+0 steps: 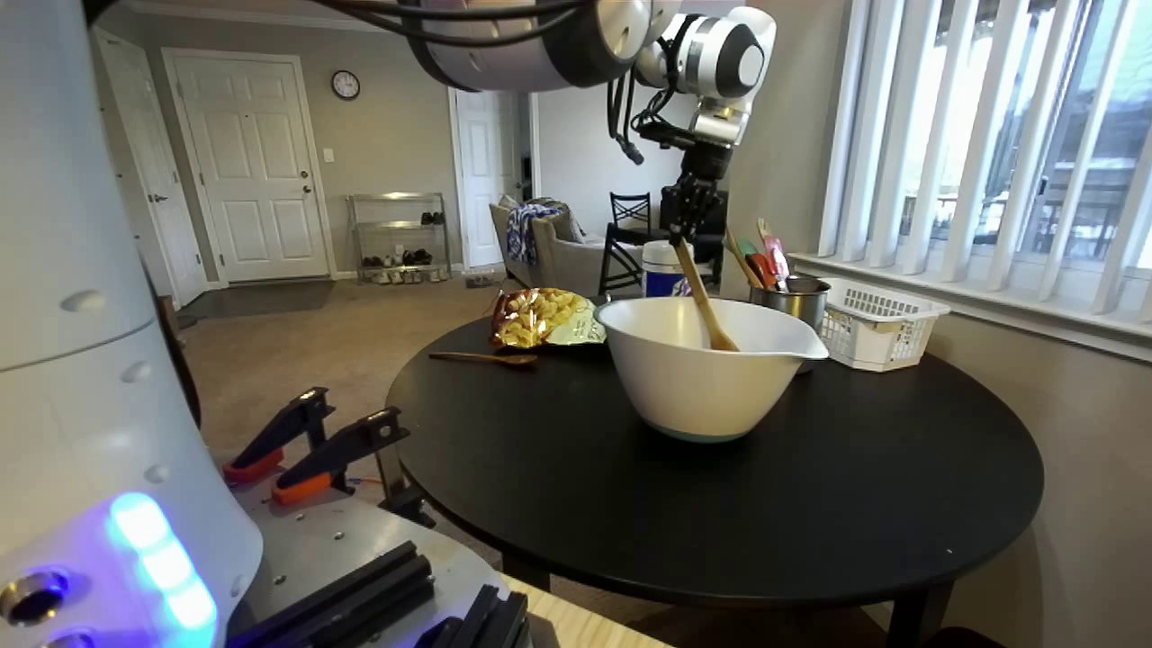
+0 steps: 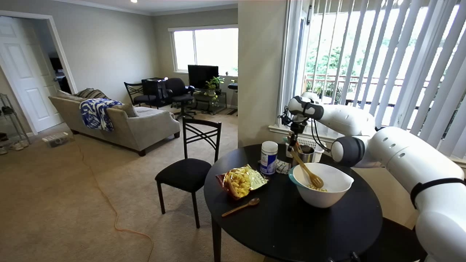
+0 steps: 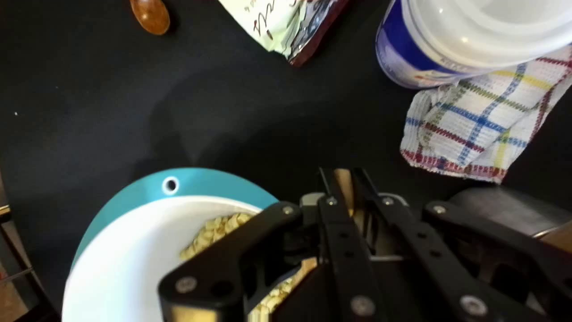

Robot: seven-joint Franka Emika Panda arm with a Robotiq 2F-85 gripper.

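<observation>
My gripper [image 1: 686,232] is shut on the upper handle of a wooden slotted spoon [image 2: 309,172]. The spoon slants down into a white mixing bowl [image 1: 707,389], its slotted head inside. Pale yellow pieces [image 3: 212,231] lie in the bottom of the bowl, partly covered by the fingers in the wrist view. A teal rim edge [image 3: 155,188] marks one side of the bowl. In the wrist view the wooden handle end [image 3: 344,188] shows between my two dark fingers, above and beside the bowl.
An open snack bag [image 2: 240,181] and a small wooden spoon [image 2: 240,207] lie left of the bowl. Behind it stand a white-and-blue canister [image 2: 269,158], a metal utensil pot [image 1: 794,308] and a white basket [image 1: 880,324]. A checked cloth [image 3: 477,126] lies beside the canister. The table's front [image 1: 756,518] is clear.
</observation>
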